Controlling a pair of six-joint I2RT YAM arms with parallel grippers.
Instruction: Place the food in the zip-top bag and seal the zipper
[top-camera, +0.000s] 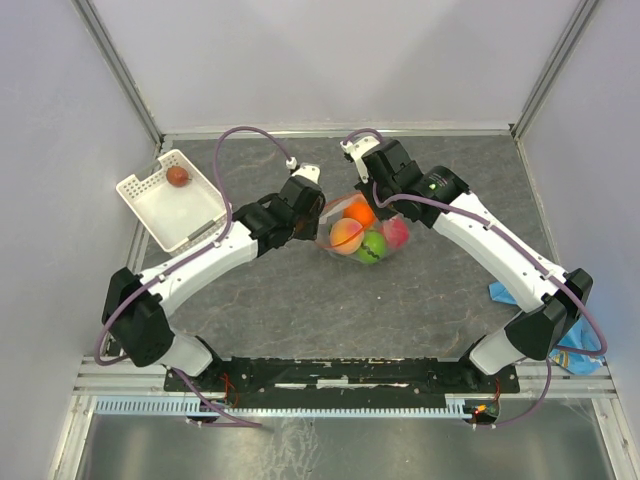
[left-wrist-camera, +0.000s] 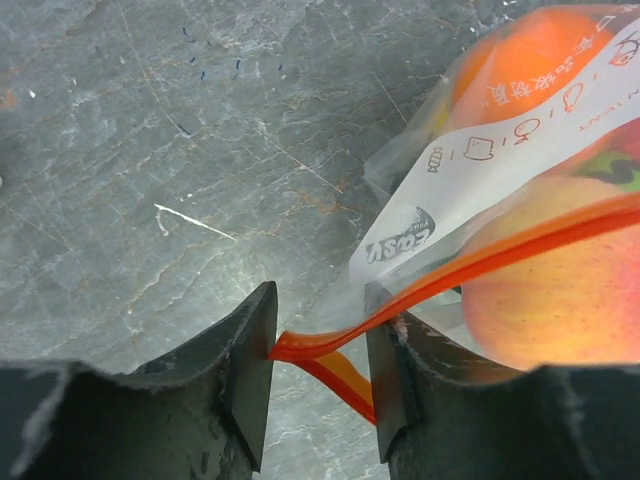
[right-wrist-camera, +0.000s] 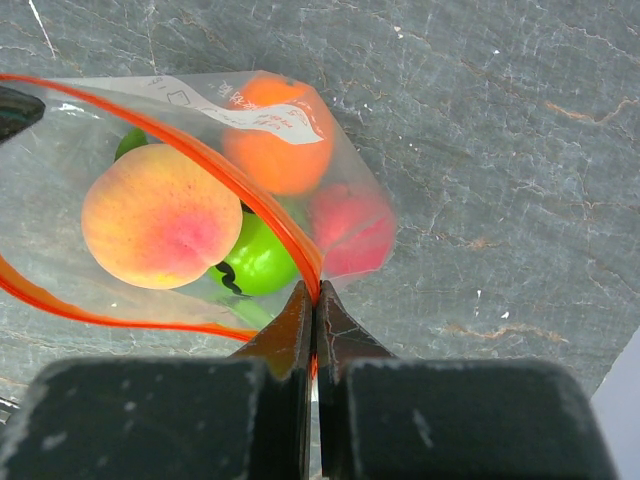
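The clear zip top bag (top-camera: 340, 250) with an orange zipper rim lies in the middle of the table, its mouth gaping. Inside are a peach (right-wrist-camera: 160, 215), an orange (right-wrist-camera: 285, 150), a green fruit (right-wrist-camera: 262, 262) and a pink-red item (right-wrist-camera: 350, 228). My right gripper is shut on the zipper rim at one end of the mouth. At the opposite end, the left gripper is part open. The bag's orange corner runs between its fingers, with a gap still showing there.
A white basket (top-camera: 160, 215) at the back left holds one reddish-brown round item (top-camera: 177, 176). A blue cloth-like item (top-camera: 575, 345) lies at the right edge. The front middle of the table is bare.
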